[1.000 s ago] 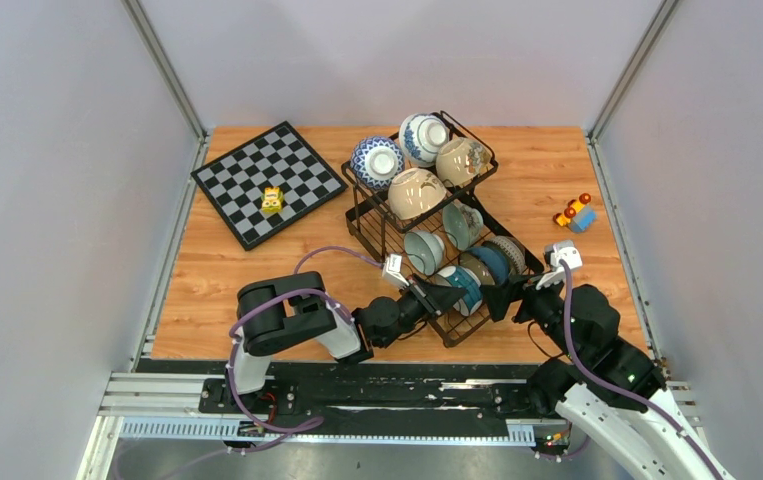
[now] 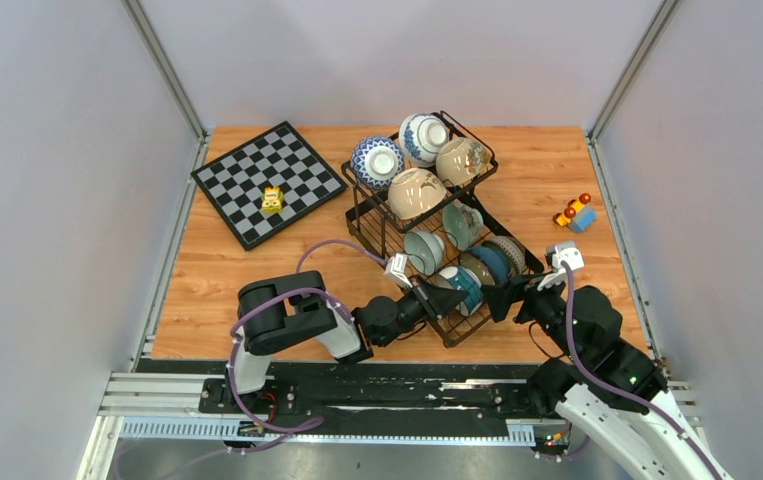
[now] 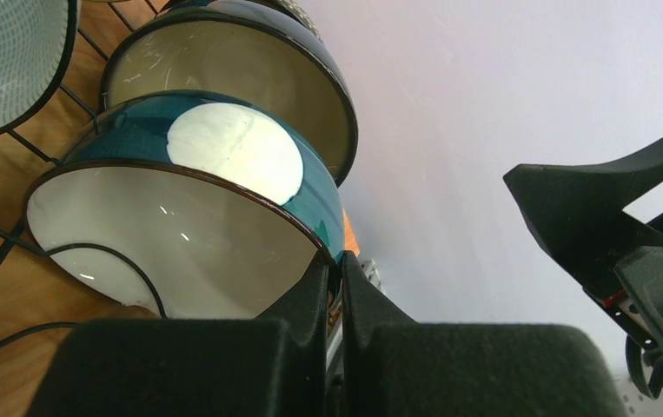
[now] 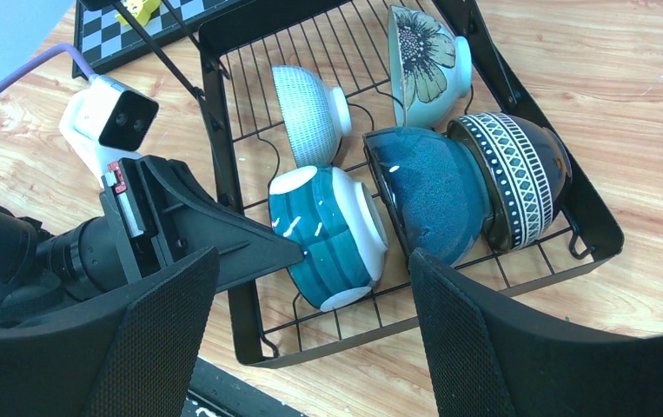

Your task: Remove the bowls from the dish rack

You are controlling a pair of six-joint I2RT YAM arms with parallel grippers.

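Observation:
In the lower tier of the dish rack (image 2: 454, 340) a teal-and-white bowl (image 4: 319, 230) rests tipped on its side. My left gripper is shut on its rim, one finger inside the bowl and one outside. Behind it stand a blue bowl (image 4: 432, 195) and a brown patterned bowl (image 4: 514, 174). A pale bowl (image 4: 306, 109) and a flower bowl (image 4: 423, 65) sit farther in. My right gripper hangs open over the rack's near end, its fingers apart with nothing held between them.
Several bowls, among them a cream bowl (image 2: 416, 193) and a blue-patterned bowl (image 2: 376, 160), fill the upper tier. A chessboard (image 2: 245, 220) with a yellow toy (image 2: 272, 200) lies at left, a colourful toy (image 2: 582, 218) at right. Wood is bare left of the rack.
Both arms keep nearly the same place in the top view, with only a slight shift of the left arm. The bowls have not visibly moved.

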